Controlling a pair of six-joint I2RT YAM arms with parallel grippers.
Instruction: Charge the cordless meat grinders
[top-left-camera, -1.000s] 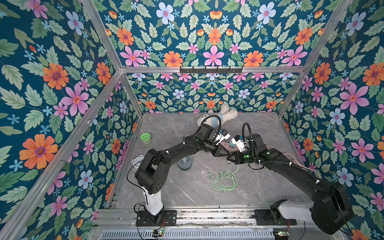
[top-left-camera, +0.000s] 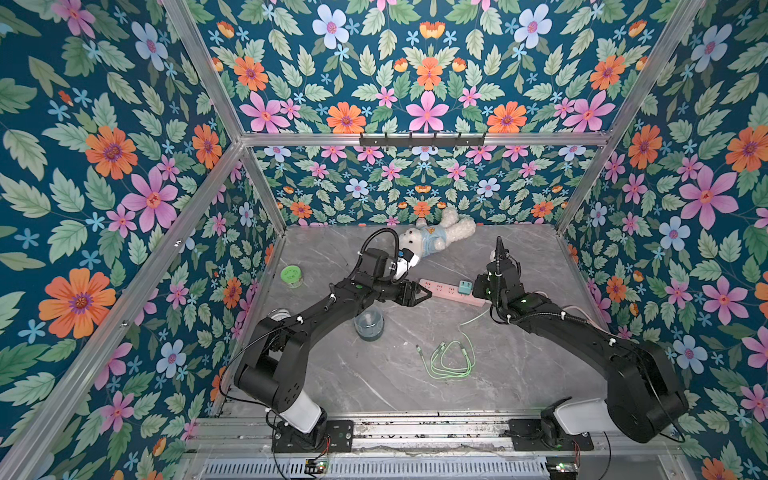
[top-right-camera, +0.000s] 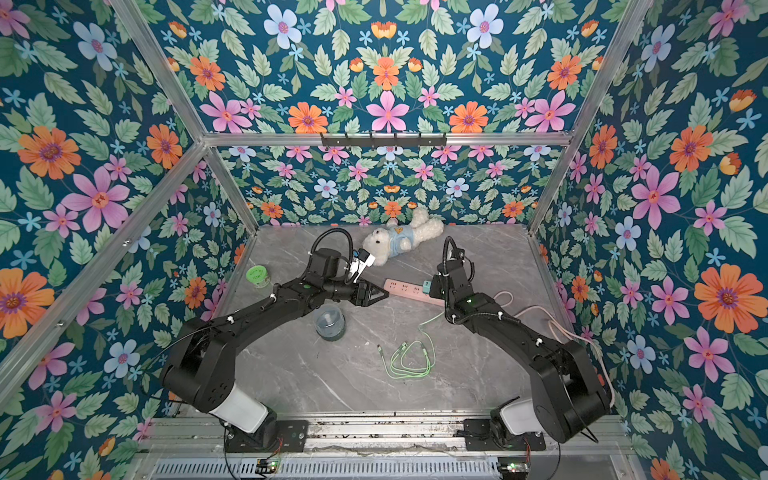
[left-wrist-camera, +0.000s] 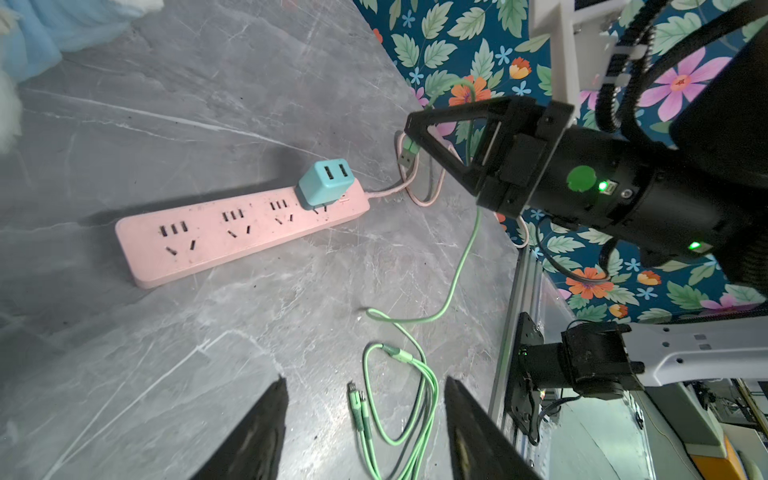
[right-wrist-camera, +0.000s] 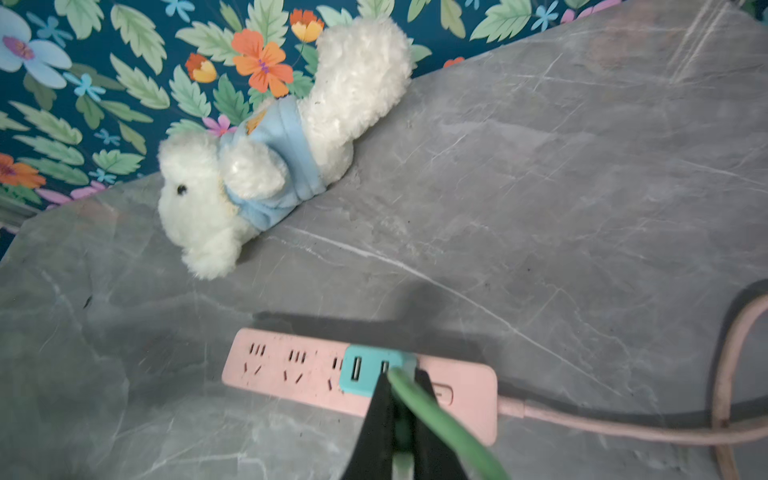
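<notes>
The pink power strip (left-wrist-camera: 232, 228) lies on the grey table, with a teal USB adapter (left-wrist-camera: 326, 182) in its right end. My right gripper is above the strip, its fingers close together on the green cable (right-wrist-camera: 440, 420). A plug end (left-wrist-camera: 409, 150) of that cable sticks out below its fingertips in the left wrist view. The rest of the cable (top-left-camera: 452, 364) lies coiled in front. My left gripper stands open and empty, left of the strip. A clear round container (top-left-camera: 369, 323) and a green round item (top-left-camera: 291, 276), possibly the grinders, stand at left.
A white plush toy (right-wrist-camera: 276, 160) in a blue shirt lies by the back wall. The strip's pink cord (right-wrist-camera: 624, 432) runs off to the right. Bare table lies in front, around the coiled cable.
The grippers were closer together a second ago. My left gripper has drawn back to the left, while the right one has moved back over the strip's right end, bringing the cable end along.
</notes>
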